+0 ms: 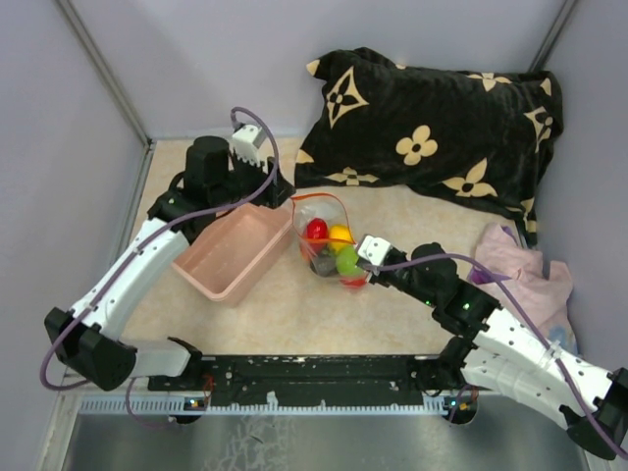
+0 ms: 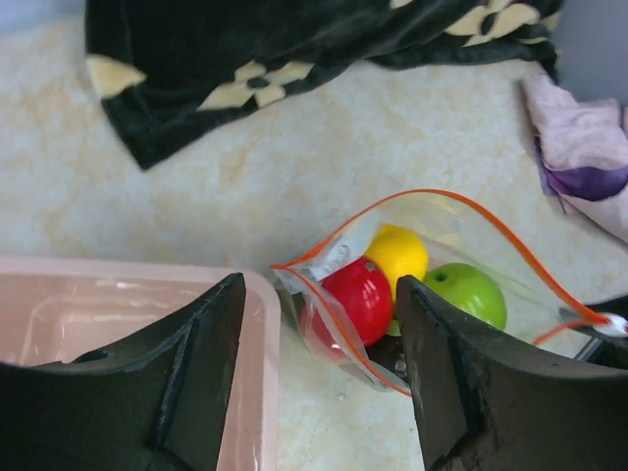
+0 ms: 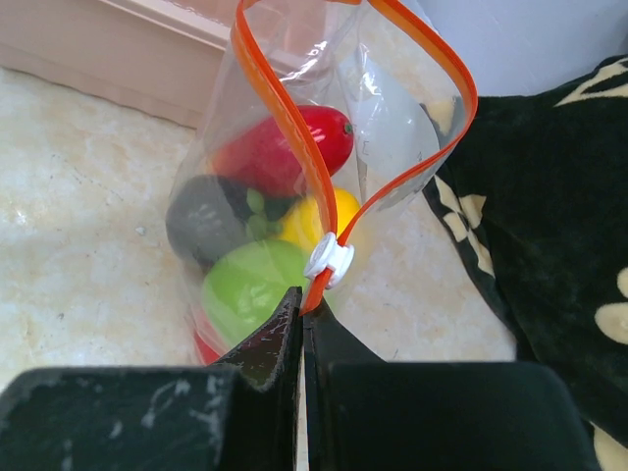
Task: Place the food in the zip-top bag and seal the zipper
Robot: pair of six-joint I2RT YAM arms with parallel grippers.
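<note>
The clear zip top bag (image 1: 322, 214) with its orange zip strip stands on the table, mouth gaping. Inside it are a red food piece (image 3: 329, 137), a yellow one (image 2: 398, 252), a green one (image 3: 253, 287) and a dark one (image 3: 199, 218); more red shows low down. My right gripper is shut on the orange end of the bag's zip, just below the white slider (image 3: 330, 258). My left gripper is open above the bag's opposite corner, which lies between its fingers in the left wrist view; whether they touch it, I cannot tell.
An empty pink bin (image 1: 224, 257) stands left of the bag, close beside it. A black patterned cushion (image 1: 432, 137) lies along the back, and a pink cloth (image 1: 525, 280) at the right. Bare table lies in front of the bag.
</note>
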